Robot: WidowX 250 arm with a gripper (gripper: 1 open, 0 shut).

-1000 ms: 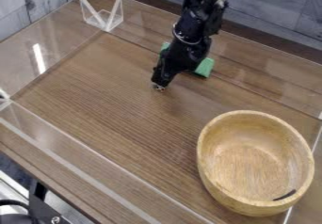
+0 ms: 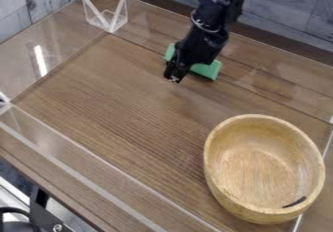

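Observation:
My black gripper [image 2: 176,72] reaches down from the upper middle to the wooden table, its tip at the left end of a green object [image 2: 203,67] that looks like a cloth or sponge. The gripper looks shut; whether anything thin is between its fingers cannot be seen. The arm hides part of the green object.
A large beige round wooden bowl [image 2: 224,161] sits at the lower right. A clear wire-like piece [image 2: 107,17] stands at the top left. The table's left and middle are bare.
Over the last second my gripper has moved up and away from the front, from just left and in front of the green object to closer against it.

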